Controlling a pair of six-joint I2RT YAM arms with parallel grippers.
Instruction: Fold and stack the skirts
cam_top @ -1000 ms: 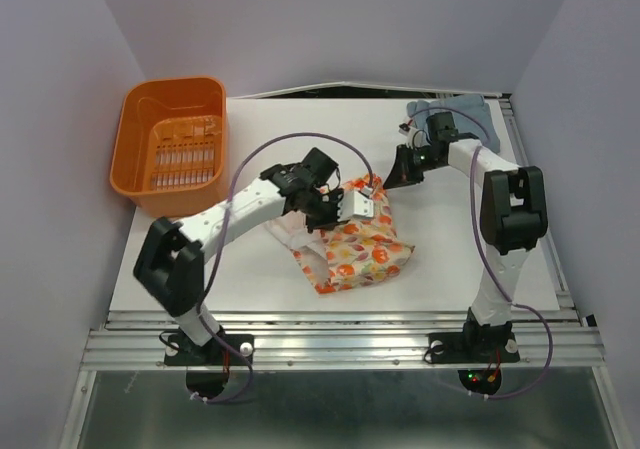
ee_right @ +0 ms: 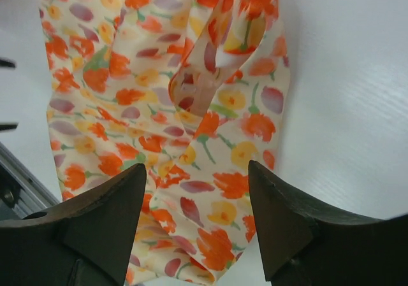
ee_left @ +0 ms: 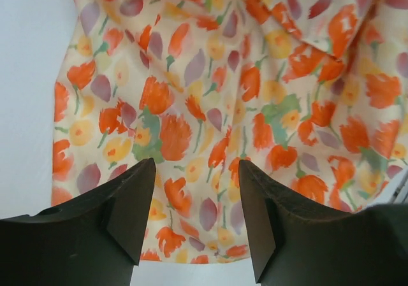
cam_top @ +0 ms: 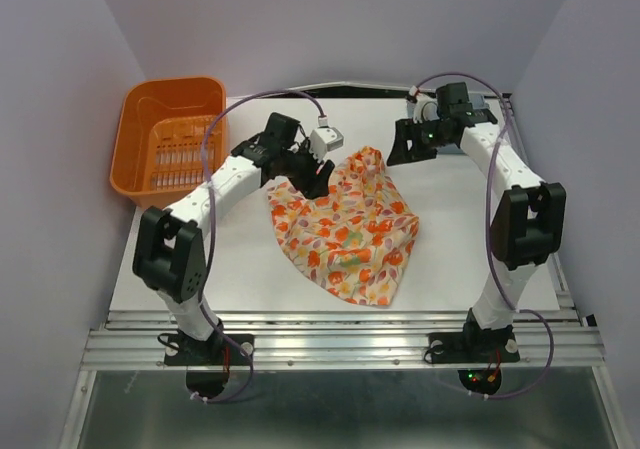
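A cream skirt with an orange flower print (cam_top: 345, 229) lies spread and somewhat rumpled on the white table. Over its upper left part my left gripper (cam_top: 318, 191) hangs with fingers apart; the left wrist view shows the printed cloth (ee_left: 191, 107) beneath, nothing held. Off the skirt's top right corner is my right gripper (cam_top: 392, 161), also open and empty. In the right wrist view the cloth (ee_right: 210, 107) has a raised, gaping fold near the top, and bare table runs along its right side.
An empty-looking orange basket (cam_top: 170, 141) stands at the back left. Grey-blue folded cloth (cam_top: 450, 119) lies at the back right, partly behind my right arm. Bare table (cam_top: 460, 239) shows right of the skirt.
The skirt's left part, earlier folded over with its pale side up, now lies flat print-up. My left gripper has moved toward the back of the table, over the cloth. The right one moved up and slightly back.
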